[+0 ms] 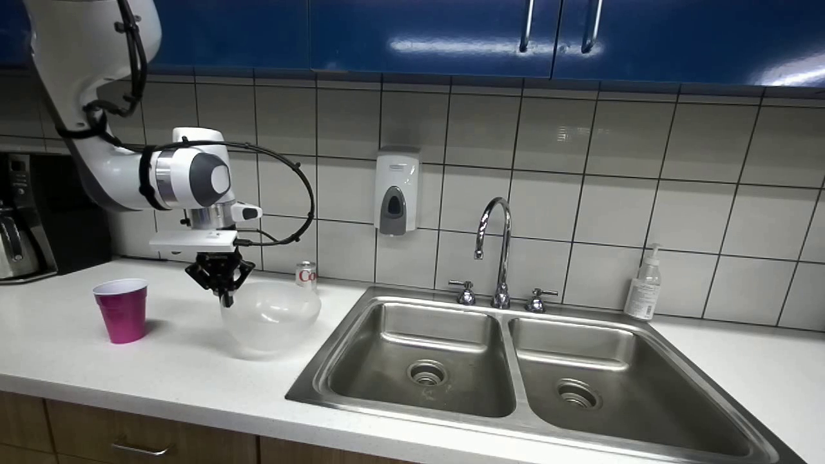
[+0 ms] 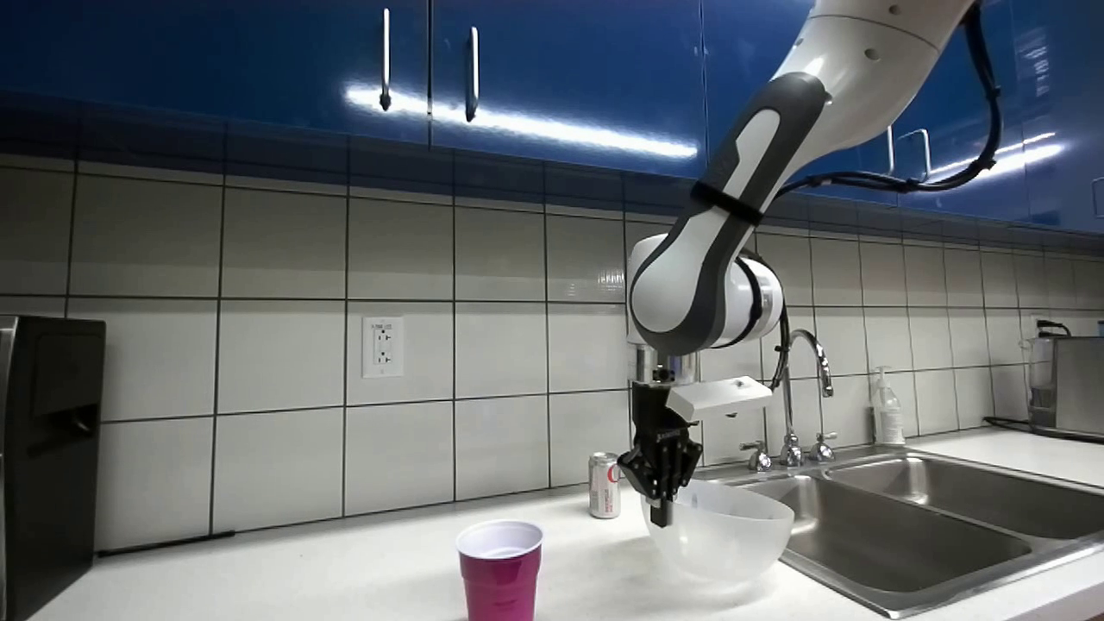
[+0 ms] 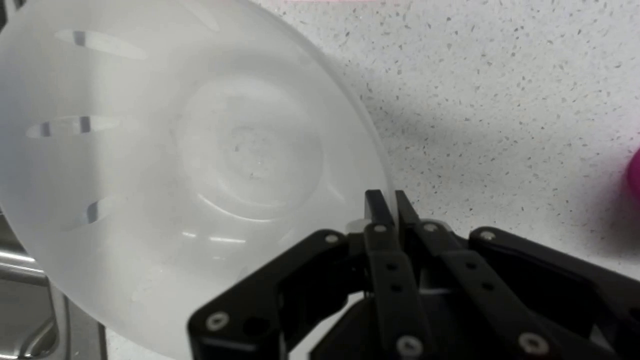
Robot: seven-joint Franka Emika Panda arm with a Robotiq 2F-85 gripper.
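A translucent white bowl (image 1: 272, 318) is held just above the counter, left of the sink. My gripper is shut on the bowl's rim, one finger inside the wall and the other outside. In the second exterior view, the fingers (image 2: 662, 509) point straight down at the near left side of the bowl (image 2: 724, 533). The bowl (image 3: 252, 144) looks empty from above.
A magenta cup (image 1: 124, 310) stands to the left with bare counter between it and the bowl. Behind the bowl is a soda can (image 1: 306, 275). The double sink (image 1: 421, 348) lies to the right, with a faucet (image 1: 499, 247) at its back.
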